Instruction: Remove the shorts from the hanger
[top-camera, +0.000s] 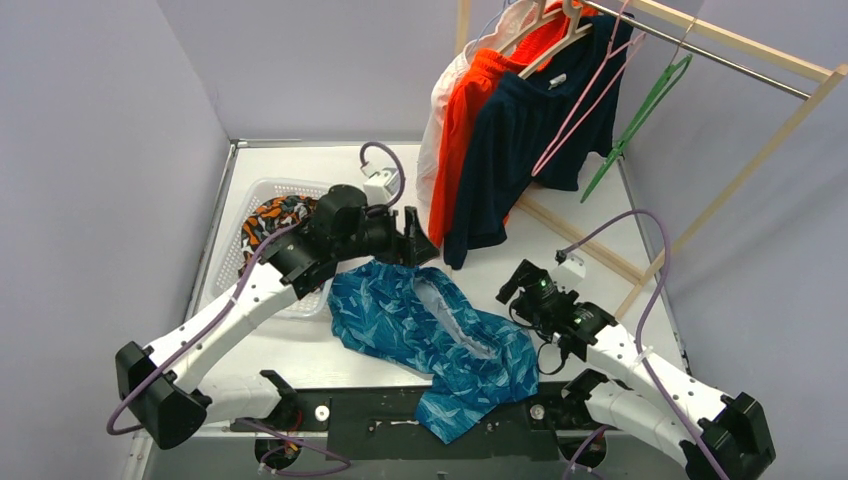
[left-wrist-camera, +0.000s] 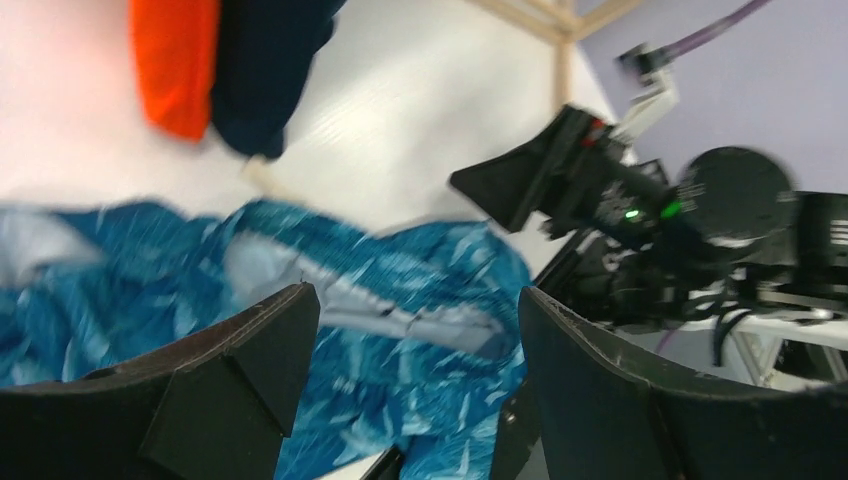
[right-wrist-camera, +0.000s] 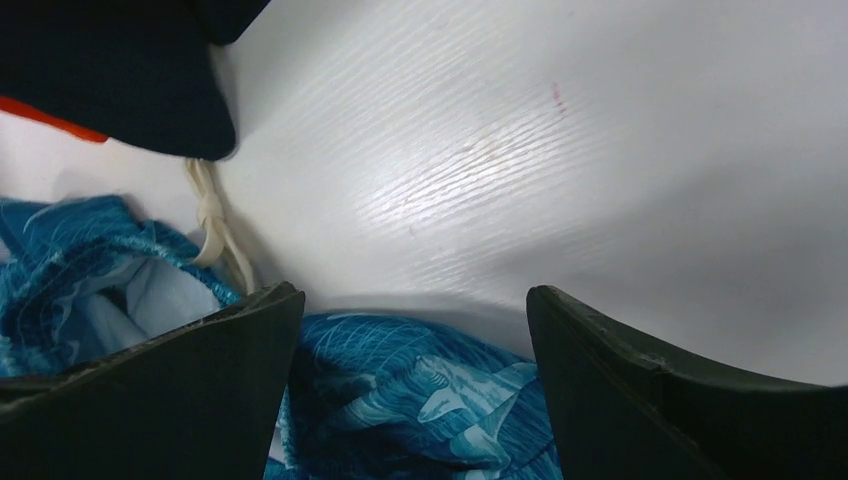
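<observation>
Blue patterned shorts (top-camera: 390, 310) lie crumpled on the white table, their lower part over the dark front edge. A bare pink hanger (top-camera: 585, 105) and a green hanger (top-camera: 637, 127) hang from the rail. My left gripper (top-camera: 422, 240) is above the shorts' back edge; in the left wrist view its fingers (left-wrist-camera: 265, 365) stand apart with nothing held, the shorts (left-wrist-camera: 350, 360) lying below. My right gripper (top-camera: 506, 288) hovers low by the shorts' right end, its fingers (right-wrist-camera: 620, 380) wide apart and empty, with blue fabric (right-wrist-camera: 420, 390) beneath.
Dark blue (top-camera: 545, 130), orange (top-camera: 455, 150) and white clothes hang on the rack (top-camera: 760, 170) at the back. At the left, a white basket (top-camera: 222, 262) holds an orange-and-black patterned cloth (top-camera: 270, 222). Bare table (top-camera: 600, 330) shows right of the shorts.
</observation>
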